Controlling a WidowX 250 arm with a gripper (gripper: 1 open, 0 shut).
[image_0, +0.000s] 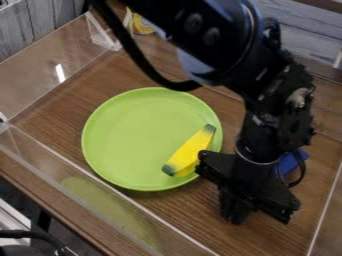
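A green plate (134, 135) lies on the wooden table, holding a yellow banana-like object (190, 152) on its right part. My black gripper (234, 205) is low over the table just right of the plate, pointing down. Its fingers are dark and partly hidden, and nothing clearly shows between them; it looks shut. A blue object (291, 163) is mostly hidden behind the gripper.
Clear plastic walls border the table (67, 85) at the left, front and right. A yellow item (142, 22) stands at the back, partly behind the arm. Bare wood lies left of and behind the plate.
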